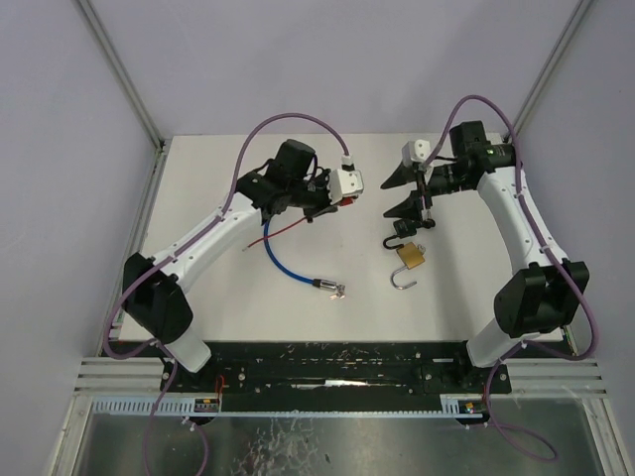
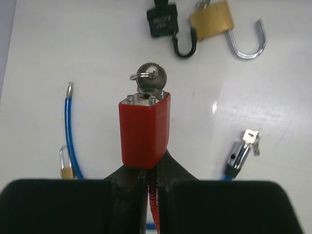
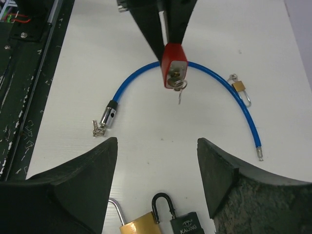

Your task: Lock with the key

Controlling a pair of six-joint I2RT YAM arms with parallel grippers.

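My left gripper (image 1: pixel 332 203) is shut on the thin red cord of a red lock body (image 2: pixel 144 131), held above the table; a key with a ring (image 2: pixel 151 77) stands in the lock's top. My right gripper (image 1: pixel 402 198) is part open with nothing between its fingers, a short way right of the red lock, facing it. In the right wrist view the red lock (image 3: pixel 174 66) shows its end face with the key ring hanging from it.
A brass padlock (image 1: pixel 410 256) and a black padlock (image 2: pixel 162 20) lie below the right gripper. A blue cable lock (image 1: pixel 286 270) with keys at one end and a small brass padlock (image 3: pixel 239 86) lie on the white table (image 1: pixel 456 297).
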